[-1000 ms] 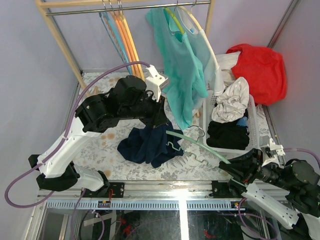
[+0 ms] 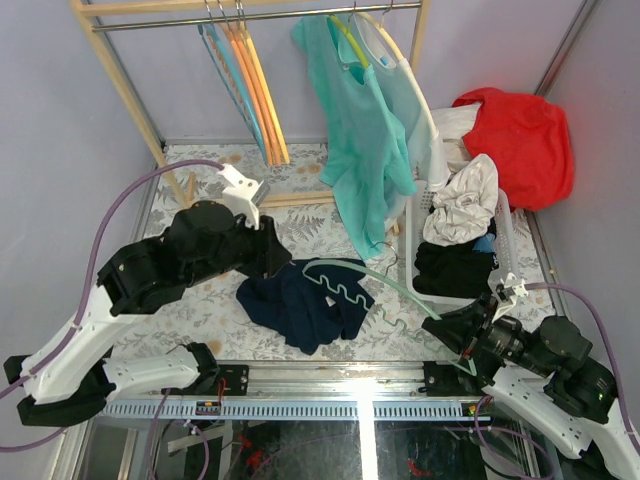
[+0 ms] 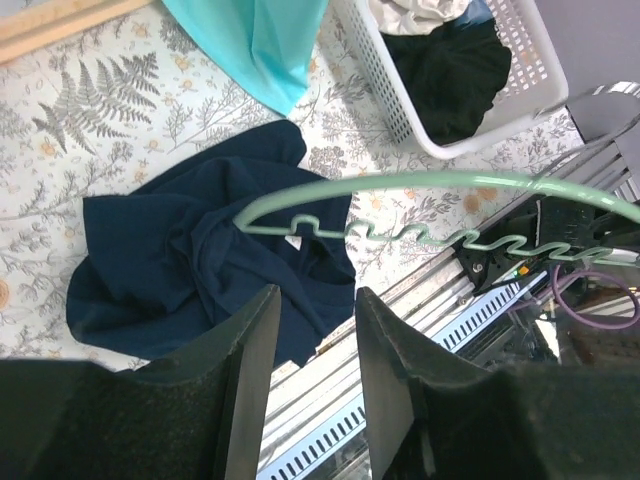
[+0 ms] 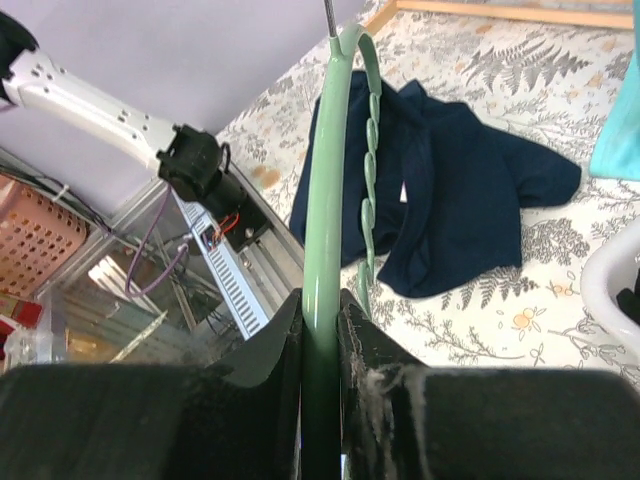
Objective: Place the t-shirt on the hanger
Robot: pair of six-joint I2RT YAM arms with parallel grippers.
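Observation:
A navy t-shirt [image 2: 285, 305] lies crumpled on the patterned floor [image 3: 80, 130]. My right gripper is shut on a pale green hanger, which reaches leftward over the shirt, its wavy lower bar visible in the left wrist view. My left gripper [image 2: 275, 262] is above and left of the hanger's far end. Seen from the left wrist, its fingers stand part open over the shirt with nothing visible between them.
A rail [image 2: 150, 25] carries empty hangers and hung teal and white shirts [image 2: 350, 150]. A white basket [image 3: 382, 90] of clothes is at the right, with a red cloth [image 2: 515, 140] behind it.
My left gripper has moved leftward and toward the front, away from the hanger's end. The right gripper and hanger have shifted slightly left, uncovering more of the hanger over the shirt.

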